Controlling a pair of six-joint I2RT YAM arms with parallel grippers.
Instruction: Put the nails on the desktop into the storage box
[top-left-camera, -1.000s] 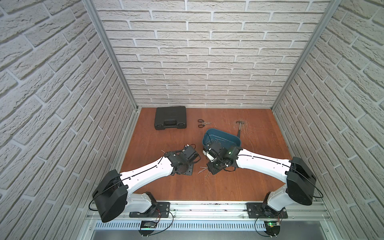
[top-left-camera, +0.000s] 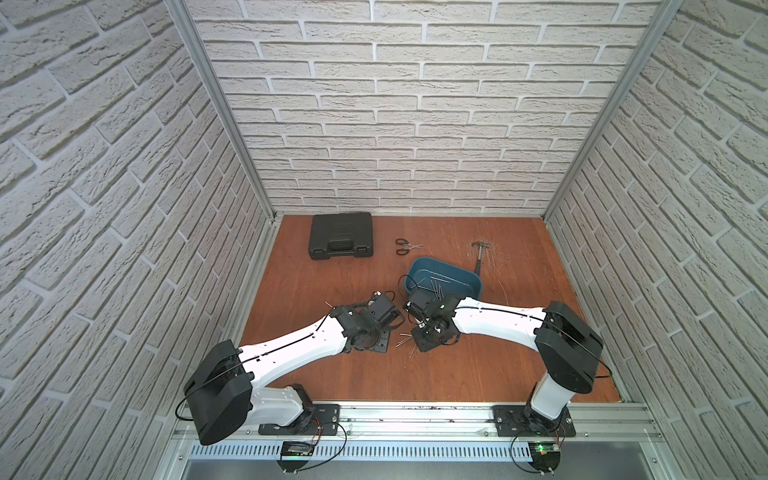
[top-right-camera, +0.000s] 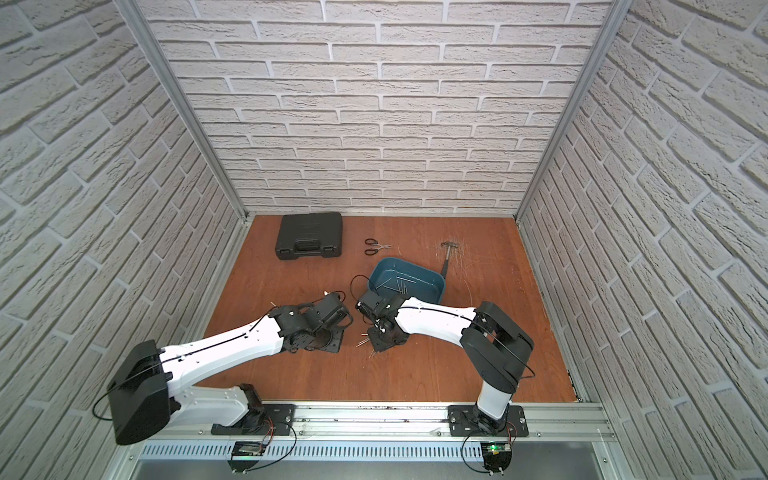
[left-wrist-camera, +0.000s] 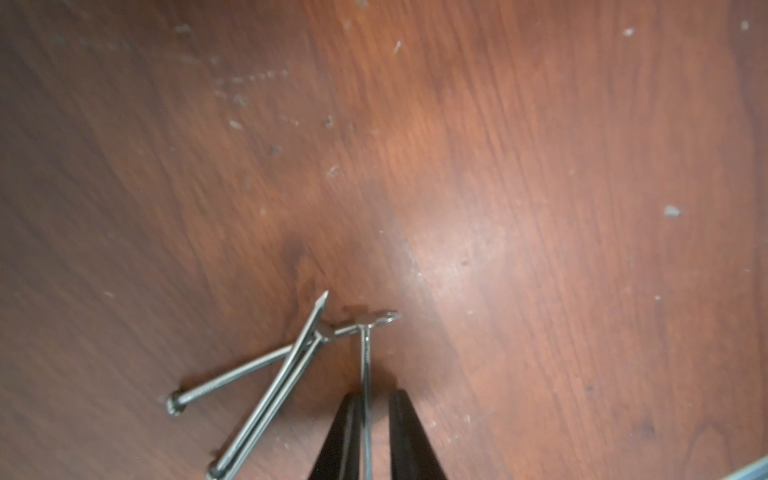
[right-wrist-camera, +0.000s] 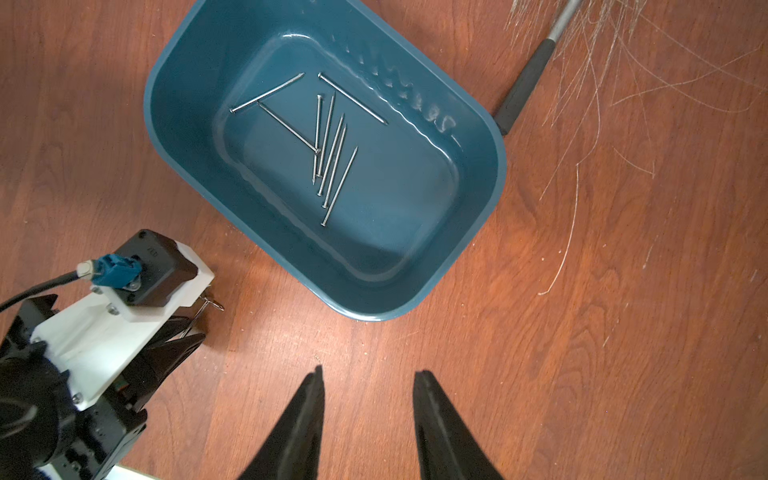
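Note:
In the left wrist view, my left gripper is open, its narrow gap straddling a thin upright-looking nail (left-wrist-camera: 365, 360) close to the left finger. Beside it, several nails (left-wrist-camera: 272, 388) lie crossed in a small pile on the desktop. The blue storage box (right-wrist-camera: 364, 308) fills the upper part of the right wrist view, with several nails (right-wrist-camera: 329, 160) loose on its floor. My right gripper is open and empty, its fingers apart over bare wood in front of the box. The top left view shows another nail tip (top-left-camera: 329, 304) behind the left arm.
A hammer (top-left-camera: 478, 256) lies right of the box. Scissors (top-left-camera: 406, 246) and a black case (top-left-camera: 341, 234) are at the back. Both arms' ends stand close together at mid-table; the front strip of desktop is clear.
The right arm's elbow has swung inward to the left, its gripper end shifting slightly left and forward. The left arm has moved only a little to the right.

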